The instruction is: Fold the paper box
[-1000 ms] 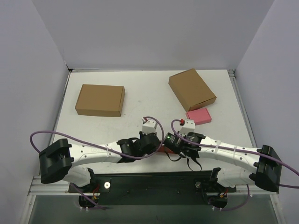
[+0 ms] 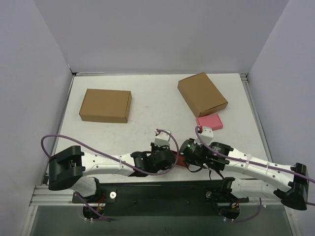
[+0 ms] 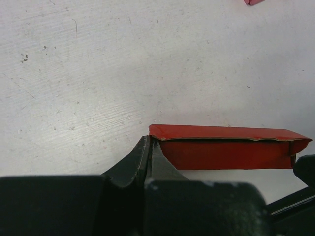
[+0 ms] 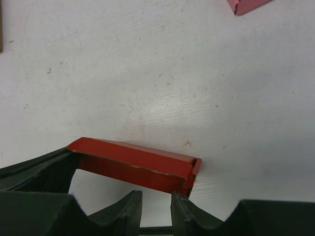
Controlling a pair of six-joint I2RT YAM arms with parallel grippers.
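The red paper box (image 3: pixel 226 155) lies near the table's front edge between my two grippers, mostly hidden by the arms in the top view. My left gripper is shut at the box's left end, touching its flap; I cannot tell whether any card is between the fingertips. My right gripper is part open just in front of the box's near side and right end, with nothing seen between its fingertips. In the right wrist view the box (image 4: pixel 133 172) shows a folded top flap and a small tab at its right end.
Two brown boxes (image 2: pixel 105 105) (image 2: pixel 202 93) lie at the back, left and right. A pink box (image 2: pixel 209 121) sits below the right one. The middle of the white table (image 2: pixel 147 98) is clear.
Both arms have shifted right and slightly toward the front edge over the last second, and the red box appears to have moved with them.
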